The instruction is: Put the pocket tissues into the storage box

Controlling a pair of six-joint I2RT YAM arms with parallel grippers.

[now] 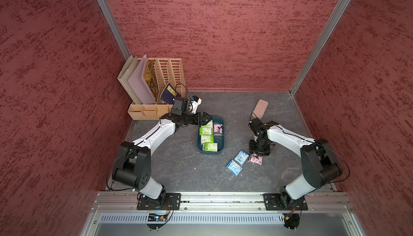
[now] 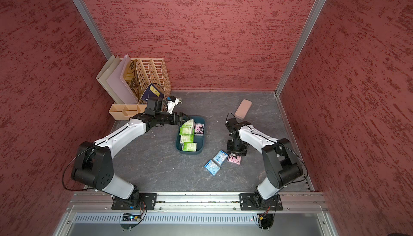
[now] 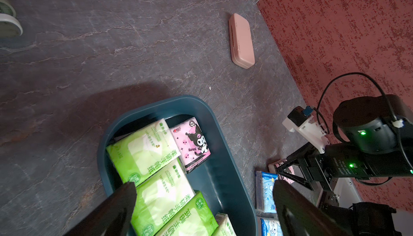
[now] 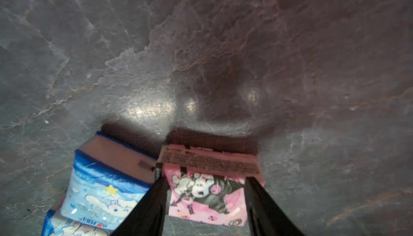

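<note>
On the table in the right wrist view lies a pink tissue pack (image 4: 206,197); the open right gripper has a finger at either side of it. Whether the fingers touch it I cannot tell. Two blue tissue packs (image 1: 241,157) (image 1: 234,167) lie to its left. The dark teal storage box (image 3: 234,158) holds several green packs (image 3: 144,149) and one pink Kuromi pack (image 3: 191,143), with bare floor beside them. Over the box's back left part hangs my open left gripper (image 1: 206,118), nothing between its fingers.
A pale pink case (image 1: 259,108) lies at the back right. At the back left stand a wooden organizer (image 1: 146,112) and a file rack (image 1: 172,70) with folders. Table between the box and the right arm has two blue tissue packs on it.
</note>
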